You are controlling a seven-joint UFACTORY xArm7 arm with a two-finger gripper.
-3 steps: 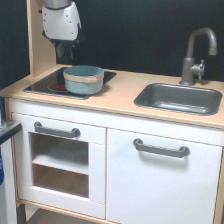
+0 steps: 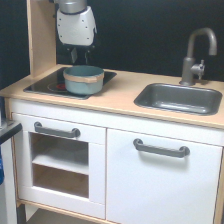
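Note:
A teal pot (image 2: 84,86) stands upright on the dark stovetop (image 2: 50,84) at the left of the toy kitchen counter. Above it, my white and grey gripper (image 2: 74,57) hangs with its dark fingers pointing down near the pot's rim. Against the black background, the fingertips are too faint to tell how far apart they are. Whether they touch the pot is unclear, and the inside of the pot is mostly out of sight.
A grey sink (image 2: 178,98) with a tall faucet (image 2: 192,58) fills the counter's right side. Bare wooden counter (image 2: 122,92) lies between stove and sink. A wooden post (image 2: 42,38) rises behind the stove. Below are an oven (image 2: 62,165) and a cabinet door (image 2: 160,180).
My gripper has shifted right and slightly down, closer over the pot. The pot shows no clear movement.

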